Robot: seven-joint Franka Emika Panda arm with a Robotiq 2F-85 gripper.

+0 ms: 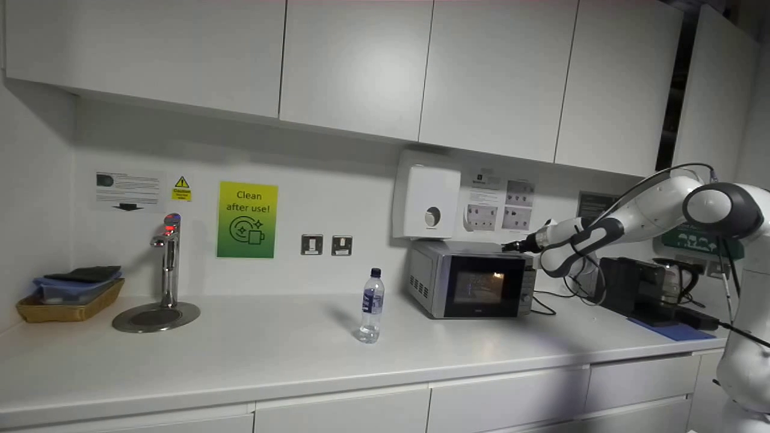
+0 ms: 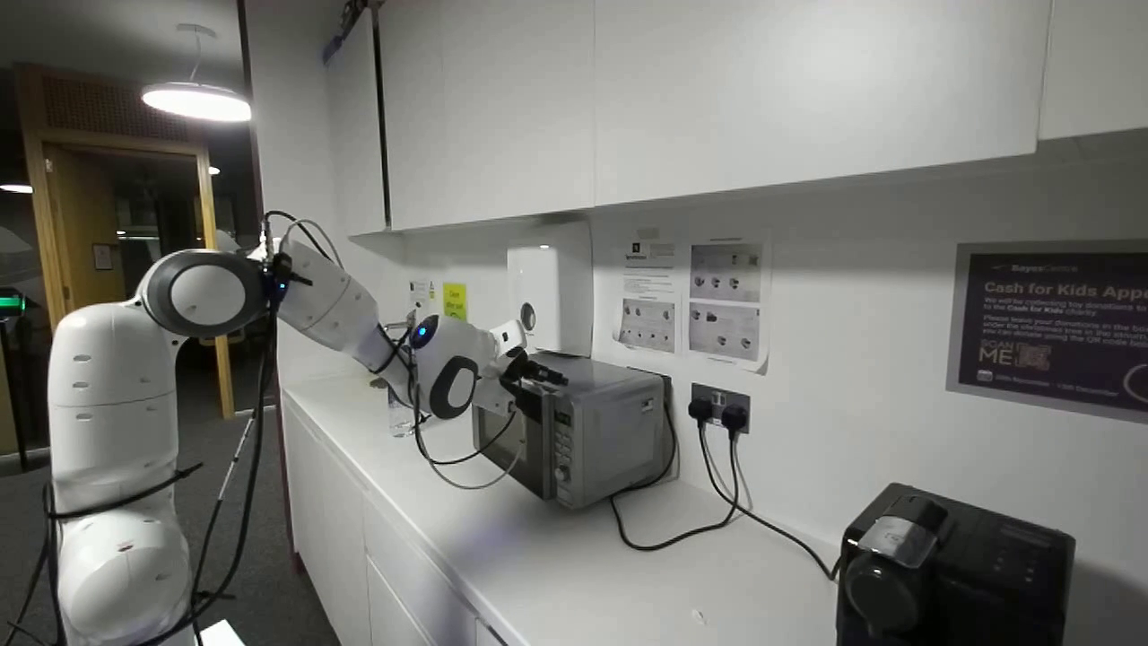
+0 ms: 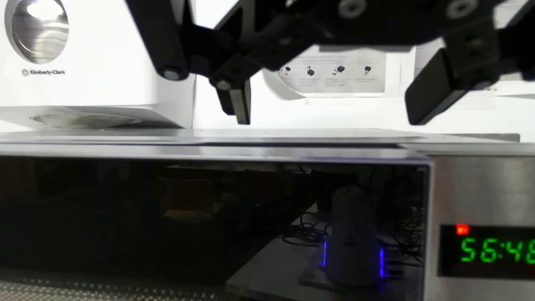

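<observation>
My gripper stands open in the wrist view, its two fingers wide apart with nothing between them. They appear level with the silver microwave's top edge and overlap the wall behind it. In the first exterior view the microwave has its door shut and a light in its window. There the gripper is by the door's upper right corner; contact cannot be made out. Green digits glow on the display, right of the dark door. The second exterior view has the gripper at the microwave's top front.
A clear water bottle stands upright left of the microwave. Above hang a white dispenser and wall cupboards. Black cables trail on the counter towards a black coffee machine. Counter left of the bottle is mostly free.
</observation>
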